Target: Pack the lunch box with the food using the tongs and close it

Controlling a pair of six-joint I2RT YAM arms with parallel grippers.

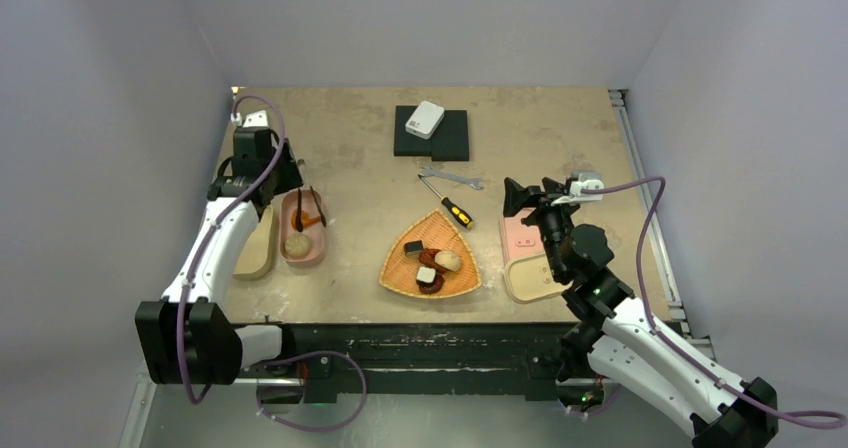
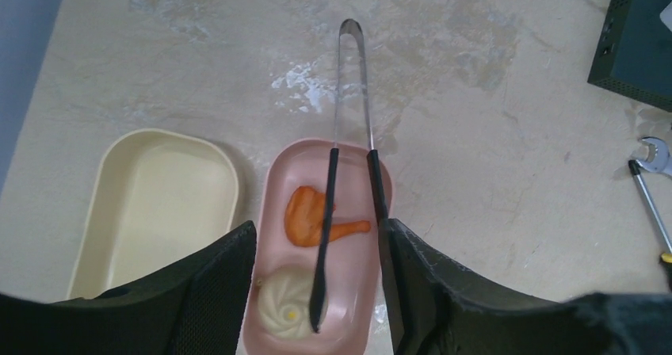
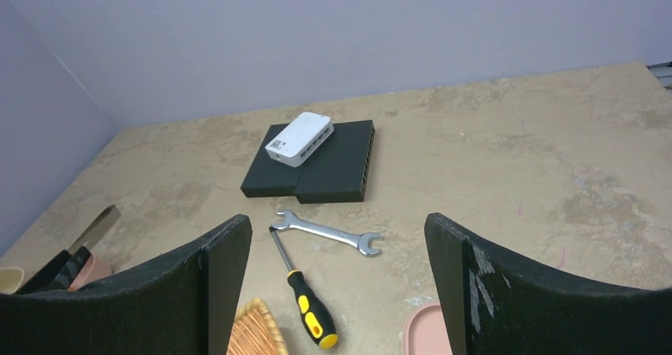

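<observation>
A pair of tongs with a bent metal end and black tips lies across the pink lunch box on the left. One black arm crosses the box; the other lies along its right edge. Inside the box are an orange drumstick and a pale bun. My left gripper hangs above with its fingers wide apart and nothing visible between them; its right finger hides part of one tong tip. Over on the right, my right gripper stands open and empty above the table.
A wicker basket with several food pieces stands front centre, near a screwdriver and wrench. A cream tray sits left of the pink box. Dark boxes stand at the back.
</observation>
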